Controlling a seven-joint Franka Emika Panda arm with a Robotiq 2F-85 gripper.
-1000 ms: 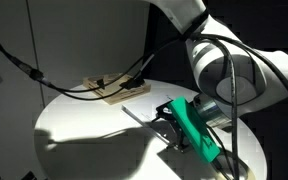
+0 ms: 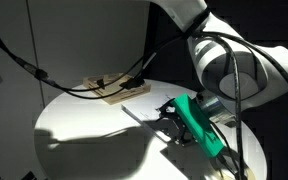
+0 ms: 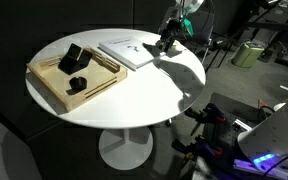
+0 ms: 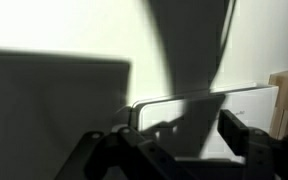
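Note:
My gripper is open, with its dark fingers apart at the bottom of the wrist view and nothing visible between them. Beyond the fingers lies a flat white board (image 4: 246, 104), partly in shadow. In exterior view 2 the gripper (image 3: 166, 42) is over the far right part of the table, close to the right end of the board (image 3: 126, 50). A green piece (image 2: 198, 127) on the arm's wrist covers part of the hand in exterior view 1. The fingertips' height above the surface is hard to judge.
A shallow wooden tray (image 3: 109, 82) stands at the table's left side, holding a black box (image 3: 77, 54) and a small black round object (image 3: 78, 84). Cables hang across exterior view 1. The near part of the white round table (image 3: 134, 112) is clear.
The arm's wrist with the green piece has turned and shifted slightly to the right in exterior view 1. The board and tray look unmoved.

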